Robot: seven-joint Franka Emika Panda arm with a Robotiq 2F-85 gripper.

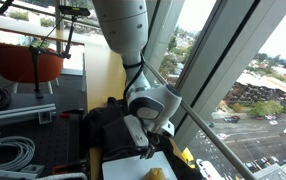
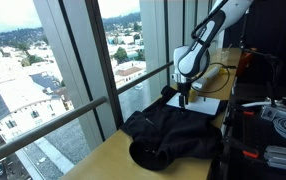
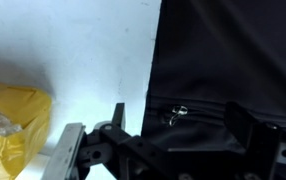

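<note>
A black garment with a zipper (image 3: 208, 111) fills the right side of the wrist view. The small metal zipper pull (image 3: 176, 112) shows between the fingers of my gripper, which stands open and holds nothing. In exterior view 2 the black garment (image 2: 173, 133) lies bunched on the table, with my gripper (image 2: 183, 101) low over its far edge. A white sheet or board (image 3: 93, 60) borders the cloth. On that sheet lies a yellow packet (image 3: 18, 125), also seen at the bottom of exterior view 1 as a yellow lump (image 1: 156, 174). Whether the fingertips touch the cloth, I cannot tell.
Tall windows and a metal rail (image 2: 43, 130) run along one side of the wooden table (image 2: 103, 163). On the opposite side a dark cart (image 1: 33, 125) carries a coil of pale cable (image 1: 11, 152). An orange chair (image 1: 25, 63) stands farther back.
</note>
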